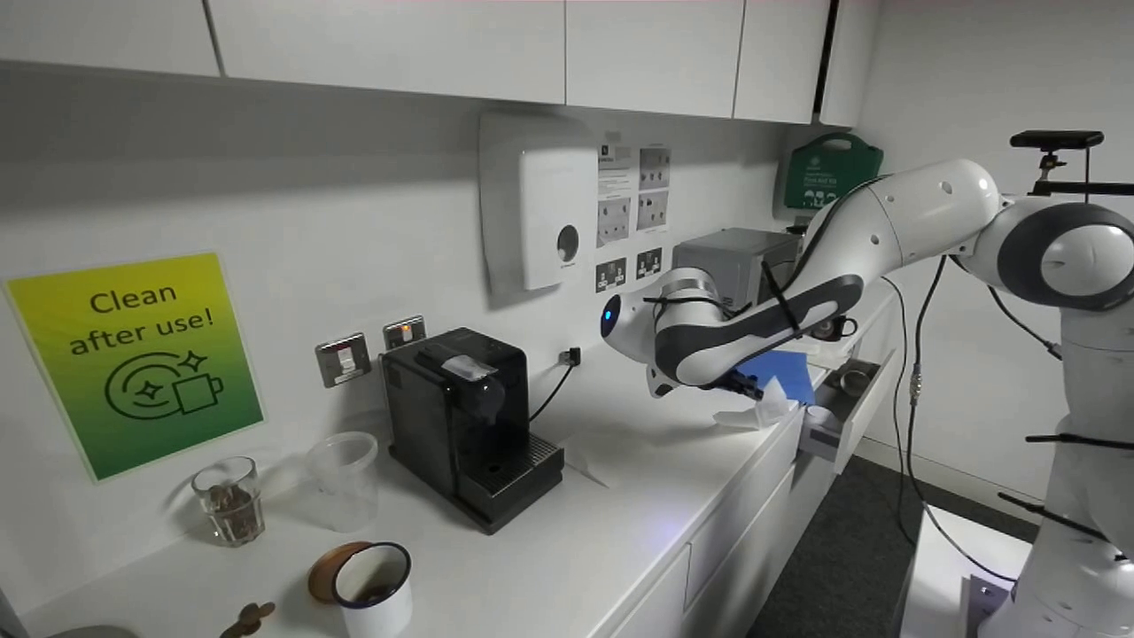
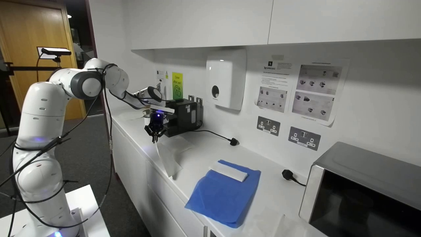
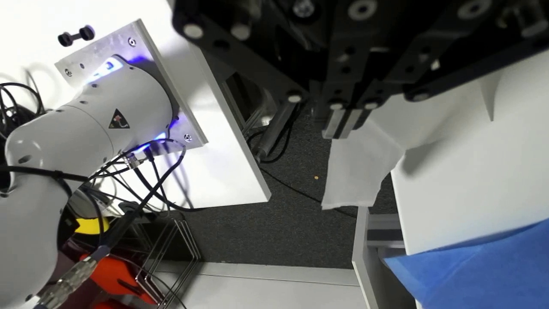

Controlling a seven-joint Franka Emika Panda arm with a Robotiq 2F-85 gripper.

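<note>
In exterior view 2, my gripper points down over the counter, just in front of the black coffee machine. Its fingers are shut on a thin white paper sheet, pinched at the top and sloping down toward the front edge. The wrist view has the fingertips together, with the sheet stretching out beneath them past the counter's edge. From exterior view 1, a raised peak of the sheet stands beside the gripper; its exact grip is too small to make out there.
A blue cloth with a folded white piece lies on the counter, near the microwave. An open drawer juts out. The mug, glass and clear plastic cup stand at the far end.
</note>
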